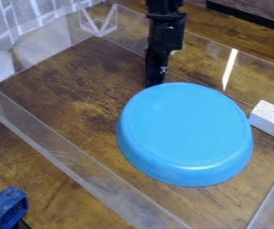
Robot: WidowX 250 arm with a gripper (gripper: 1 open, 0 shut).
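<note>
My black gripper [157, 70] reaches down from the top of the view to just behind a large upturned blue round dish [185, 134], low over the wooden floor of the clear-walled enclosure. It looks shut, with nothing visible between its fingers, though its tips are dark and small and partly hard to make out against the floor.
A white block [271, 121] lies at the right edge of the enclosure. A blue object [2, 210] sits outside at the lower left. The left part of the floor [62, 89] is clear. Clear walls [55, 165] border the area.
</note>
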